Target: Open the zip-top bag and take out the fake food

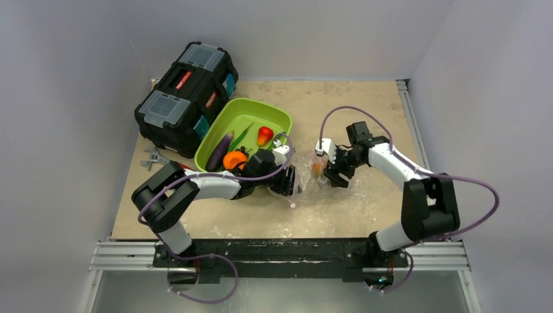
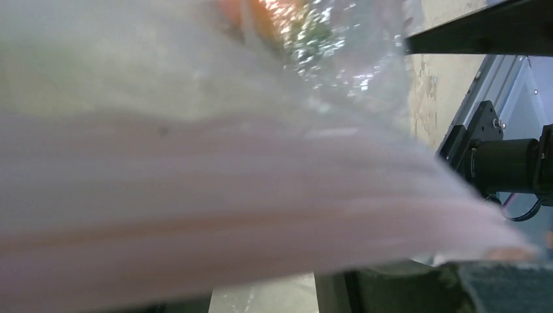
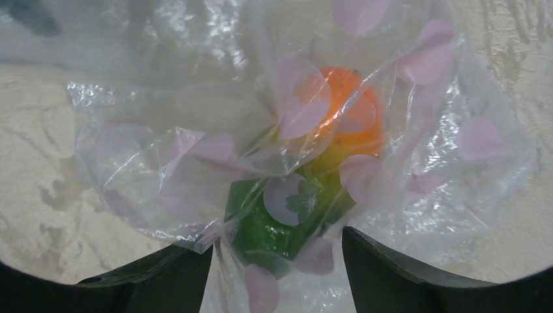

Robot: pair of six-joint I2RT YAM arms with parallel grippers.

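A clear zip bag (image 1: 306, 186) with pink dots lies crumpled on the board between both grippers. Inside it, orange and green fake food (image 3: 283, 218) shows through the plastic. My left gripper (image 1: 287, 182) is at the bag's left edge; in the left wrist view the blurred pink zip strip (image 2: 195, 222) fills the lower part, hiding whether the fingers pinch it. My right gripper is open above the bag, its fingers either side of plastic over the green part.
A green tray (image 1: 235, 111) with fake eggplant, orange and other produce stands behind my left arm. A black toolbox (image 1: 182, 98) and a wrench lie at the left. The back right of the board (image 1: 345, 94) is clear.
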